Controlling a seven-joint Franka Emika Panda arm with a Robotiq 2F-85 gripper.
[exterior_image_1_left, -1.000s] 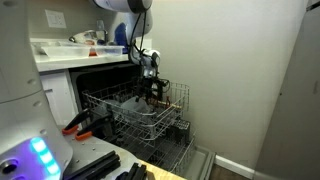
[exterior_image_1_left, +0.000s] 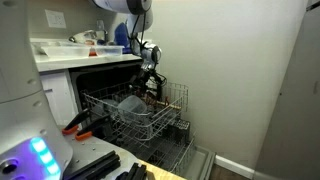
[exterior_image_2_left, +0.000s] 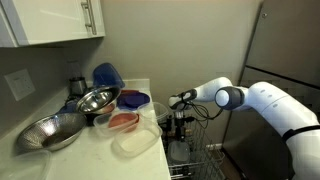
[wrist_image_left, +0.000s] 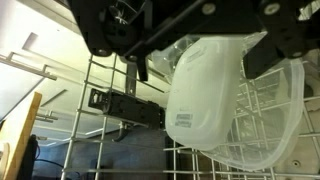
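Note:
A milky plastic container (wrist_image_left: 200, 95) fills the middle of the wrist view, below my gripper. The dark fingers stand wide apart on either side of it, and I see no contact with its sides. A second, clearer container (wrist_image_left: 275, 135) lies to its right. In exterior view 1, a translucent container (exterior_image_1_left: 130, 104) sits in the dishwasher's upper rack, low and to the left of my gripper (exterior_image_1_left: 150, 85). From exterior view 2, my gripper (exterior_image_2_left: 180, 120) hangs over the rack, with a clear container (exterior_image_2_left: 180, 151) below it.
Wire sides of the upper rack (exterior_image_1_left: 172, 95) surround the gripper's space, and a lower rack (exterior_image_1_left: 175, 150) is pulled out below. The counter (exterior_image_2_left: 125, 165) carries a metal colander (exterior_image_2_left: 52, 132), bowls and clear tubs beside the rack. A steel fridge stands to the right.
My gripper has risen slightly over the rack. The translucent container in the rack shows more clearly and looks shifted or tilted a little.

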